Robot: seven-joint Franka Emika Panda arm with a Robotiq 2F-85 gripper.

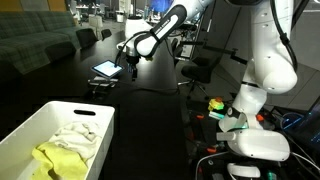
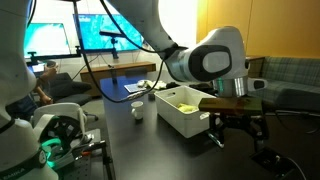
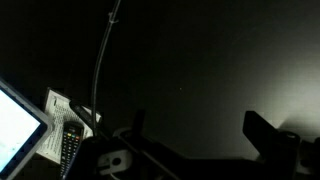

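Note:
My gripper (image 1: 127, 66) is open above the dark table, with nothing between its fingers. In the wrist view, the space between the fingers of the gripper shows only bare black tabletop. A tablet-like device (image 1: 107, 69) with a pale screen lies just left of the gripper in exterior view 1; its lit corner (image 3: 15, 130) shows at the wrist view's left edge. A white box (image 1: 101, 121) stands at the near left, holding a white cloth (image 1: 75, 137) and a yellow cloth (image 1: 60, 162). Exterior view 2 shows the gripper (image 2: 235, 138) in front of the box (image 2: 186, 121).
A dark remote (image 3: 71, 146) and printed paper (image 3: 57, 112) lie beside the device. A thin black cable (image 3: 101, 55) runs over the table. The central tabletop is clear. Chairs (image 1: 61, 51) line the left side, and the base of my own white arm (image 1: 255, 105) stands at right.

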